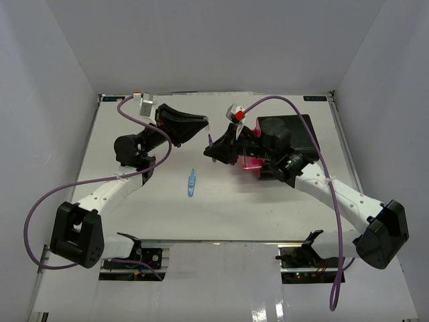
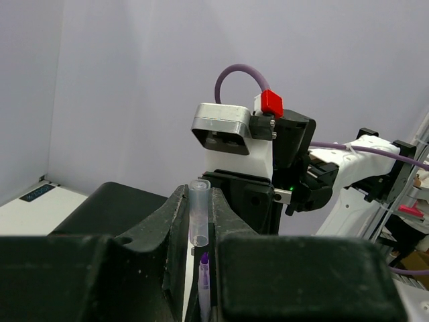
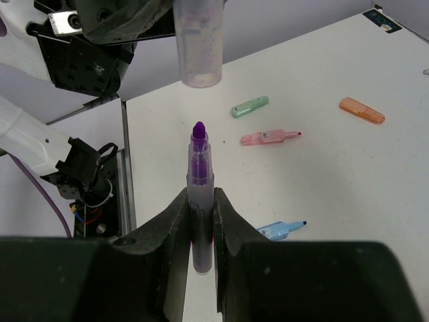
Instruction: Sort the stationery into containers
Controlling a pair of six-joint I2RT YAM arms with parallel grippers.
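Note:
My left gripper (image 1: 203, 123) is shut on a clear cap (image 2: 199, 213), held upright above and just left of my right gripper (image 1: 214, 151). My right gripper is shut on a purple marker (image 3: 200, 215), its tip pointing up toward the cap, with a gap between them. A blue marker (image 1: 192, 182) lies on the table below. In the right wrist view a green piece (image 3: 250, 106), a pink marker (image 3: 271, 137) and an orange piece (image 3: 362, 110) also lie on the table.
A black case (image 1: 301, 127) with a pink compartment (image 1: 251, 166) stands on the right, partly behind my right arm. The front middle of the white table is clear. Walls bound the back and both sides.

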